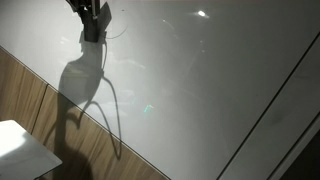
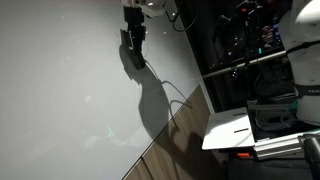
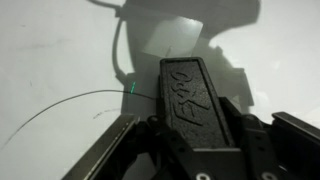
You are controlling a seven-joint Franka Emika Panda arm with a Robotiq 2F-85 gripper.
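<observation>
A black eraser [image 3: 190,100] with raised lettering lies between the fingers of my gripper in the wrist view, and the fingers are shut on it. Exterior view 1 has the gripper [image 1: 91,12] at the top left, with the dark eraser [image 1: 92,33] below it, over the white board [image 1: 200,80]. The eraser's end meets its shadow there, so it is at or very near the surface; contact cannot be told. A thin dark curved line [image 3: 55,105] on the board runs up to the eraser's left side. In exterior view 2 the gripper [image 2: 134,20] is at the top centre.
A small green spot [image 1: 148,108] shows on the board. Wood-grain panelling [image 1: 95,140] borders it, and a white flat surface [image 1: 22,152] occupies the lower left corner. Clear board stretches right of the gripper. Dark equipment [image 2: 245,45] stands at the right in exterior view 2.
</observation>
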